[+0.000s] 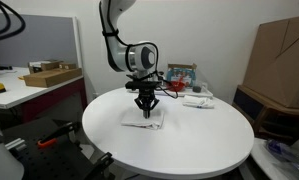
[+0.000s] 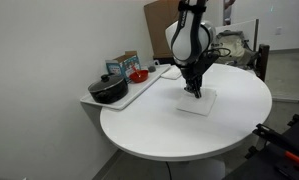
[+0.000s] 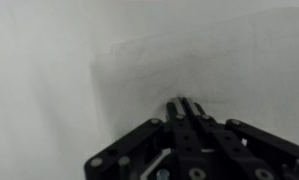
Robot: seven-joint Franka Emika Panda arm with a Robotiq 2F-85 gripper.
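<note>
A white cloth or paper sheet (image 2: 196, 104) lies nearly flat on the round white table, clear of its edges. My gripper (image 1: 146, 114) points down onto the sheet, with its fingertips at or very near the surface. In the wrist view the two fingers (image 3: 174, 110) are close together with a narrow gap, and faint creases show in the sheet (image 3: 129, 80) just ahead of them. Whether any fabric is caught between the tips cannot be made out.
At the table's far side lies another white folded cloth (image 1: 199, 101). A black pot (image 2: 109, 90) and a red bowl (image 2: 139, 76) stand on a side counter. The table's front and right (image 1: 204, 140) are bare.
</note>
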